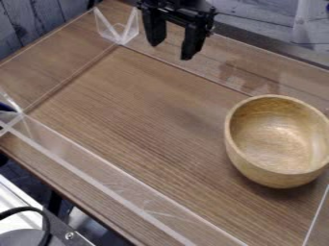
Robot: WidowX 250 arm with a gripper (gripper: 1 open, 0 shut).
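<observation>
My black gripper (175,38) hangs over the back of the wooden table (129,115), near the top middle of the camera view, with its two dark fingers apart and nothing visible between them. A large tan wooden bowl (275,139) sits at the right of the table, to the right of the gripper and nearer the camera.
The middle and left of the table are clear. Clear tape strips mark the left and front edges. A grey metal part with a black cable (26,231) is at the bottom left.
</observation>
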